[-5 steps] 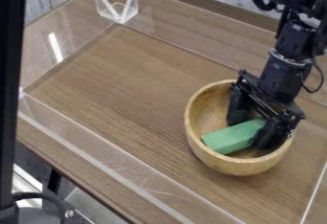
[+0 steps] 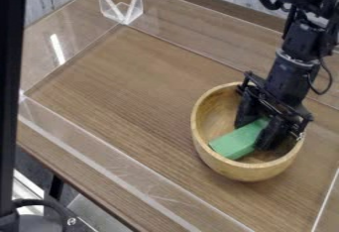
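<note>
A tan wooden bowl (image 2: pixel 213 155) sits at the right of the table, with a green block (image 2: pixel 236 142) lying inside it. My black gripper (image 2: pixel 263 129) reaches down into the bowl from the upper right, over the block's upper end, and appears shut on it. The fingertips are dark and partly hidden by the block.
The wooden table (image 2: pixel 119 97) is clear on the left and middle, with clear plastic edging along its borders. A small clear plastic bracket (image 2: pixel 119 10) stands at the back left. A black object (image 2: pixel 30 216) is at the lower left.
The green block and gripper have shifted slightly up within the bowl since a second ago, with the block a little more upright in angle.
</note>
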